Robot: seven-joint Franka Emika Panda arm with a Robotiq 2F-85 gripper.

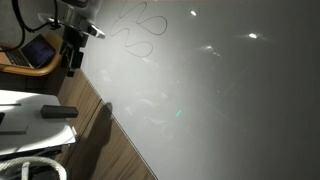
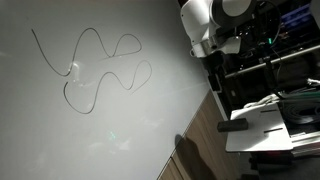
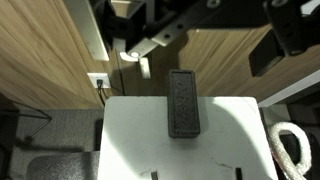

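Note:
A dark block, which looks like a whiteboard eraser [image 3: 183, 103], lies at the edge of a small white table [image 3: 130, 135]. Exterior view 1 shows the same eraser [image 1: 59, 112] below my gripper [image 1: 71, 62], with a clear gap between them. In exterior view 2 the gripper [image 2: 214, 76] hangs above the eraser [image 2: 232, 125], close to the whiteboard [image 2: 130, 120]. My fingers stand open and hold nothing. Wavy dark marker lines [image 2: 97, 98] run across the whiteboard.
Wood panelling [image 1: 85, 100] runs along the whiteboard's lower edge. A pale coiled rope or cable [image 3: 287, 145] lies beside the table. A laptop [image 1: 38, 50] rests on an orange-brown chair [image 1: 52, 65]. An outlet with a plug [image 3: 98, 81] is on the panelling.

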